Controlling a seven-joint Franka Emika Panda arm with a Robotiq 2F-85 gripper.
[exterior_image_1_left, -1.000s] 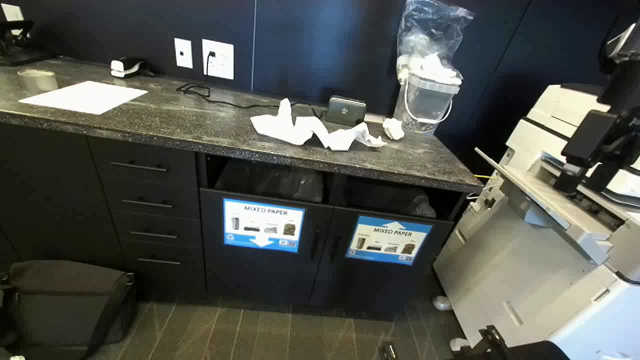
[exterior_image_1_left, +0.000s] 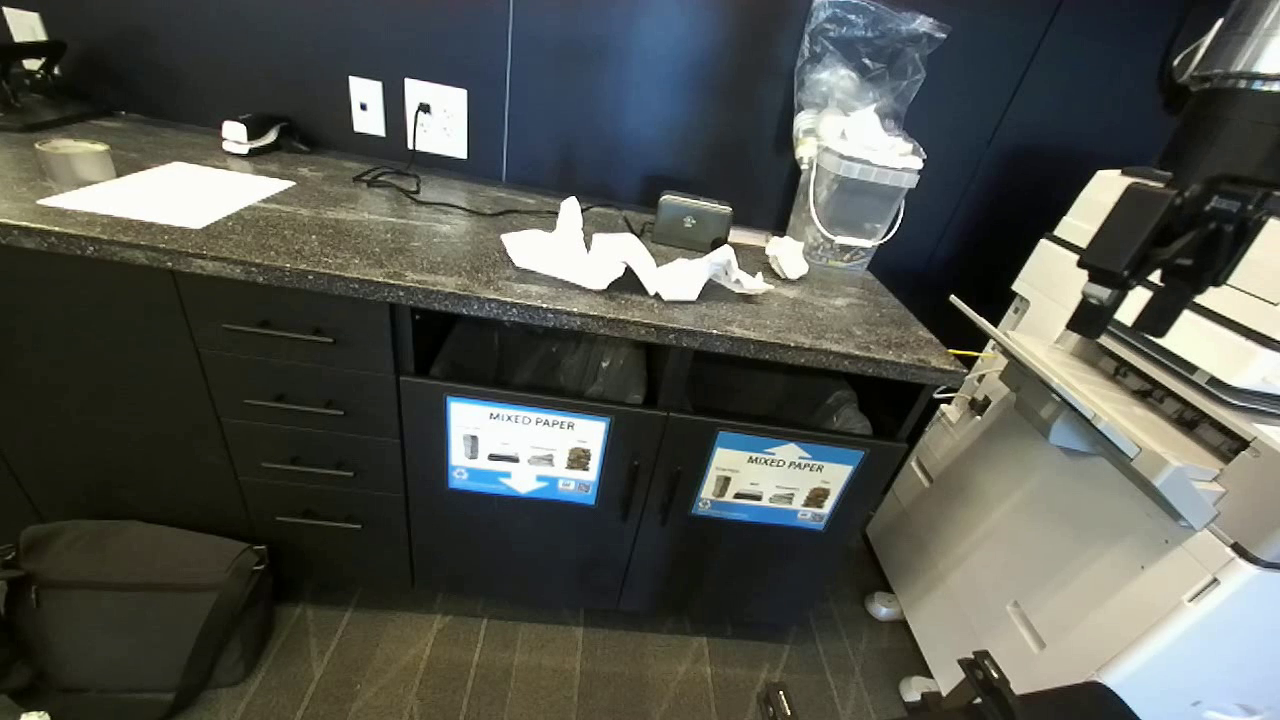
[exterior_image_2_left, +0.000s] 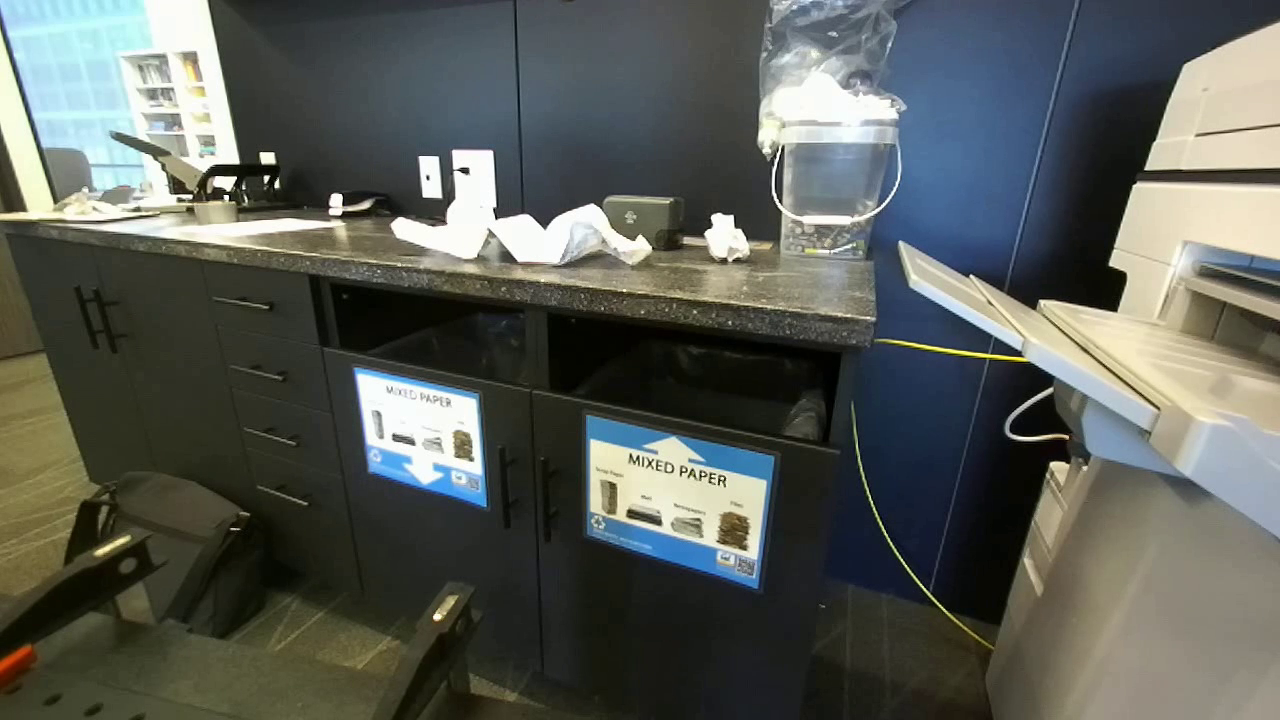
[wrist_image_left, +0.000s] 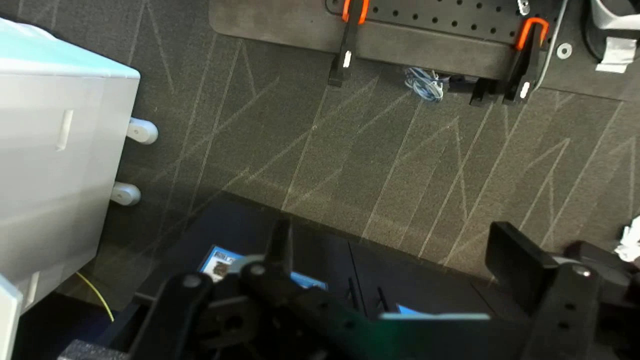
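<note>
In exterior view 1 my gripper (exterior_image_1_left: 1125, 317) hangs at the right, in front of the white printer, away from the counter. Its two fingers are spread, and nothing is between them; the wrist view likewise shows the gripper open over carpet and cabinet fronts. A long crumpled strip of white paper (exterior_image_1_left: 624, 260) lies on the counter (exterior_image_1_left: 396, 258). To its right is a small crumpled paper ball (exterior_image_1_left: 787, 257), beside a clear bucket (exterior_image_1_left: 852, 204) with white paper and a plastic bag on top.
Two open bin slots, the left bin (exterior_image_1_left: 546, 356) and right bin (exterior_image_1_left: 768, 390), sit under the counter above "MIXED PAPER" signs. A small black box (exterior_image_1_left: 692, 222) stands behind the strip. The printer's tray (exterior_image_1_left: 1080, 408) juts out at the right. A flat white sheet (exterior_image_1_left: 168, 194) lies at left.
In exterior view 1 my gripper has moved left and up in the picture. The papers on the counter have stayed where they were.
</note>
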